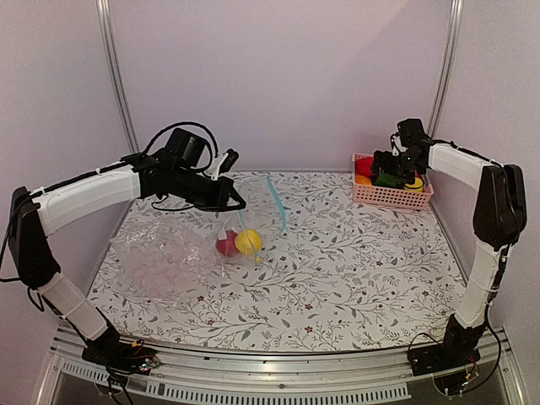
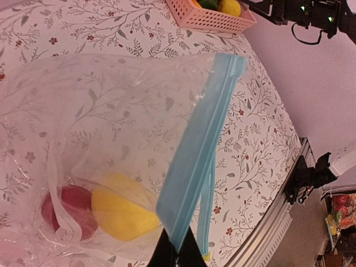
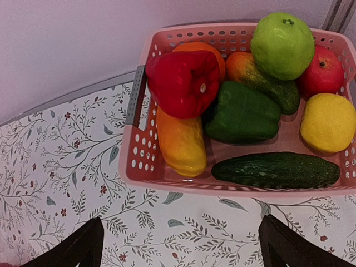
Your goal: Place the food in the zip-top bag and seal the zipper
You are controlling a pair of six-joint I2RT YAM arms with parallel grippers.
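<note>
My left gripper (image 1: 232, 202) is shut on the blue zipper strip (image 2: 197, 150) of the clear bag (image 2: 111, 100), holding the bag's mouth up. Inside lie a red food (image 2: 67, 211) and a yellow food (image 2: 122, 222). My right gripper is open above the pink basket (image 3: 233, 189), which holds a red pepper (image 3: 181, 83), green apple (image 3: 281, 44), green pepper (image 3: 242, 111), cucumber (image 3: 275, 169), orange-yellow food (image 3: 181, 144), yellow food (image 3: 328, 122) and other produce.
Clear plastic lies flat at the table's left (image 1: 160, 261). The middle and front right of the floral table (image 1: 354, 278) are clear. The basket stands at the back right, by the wall.
</note>
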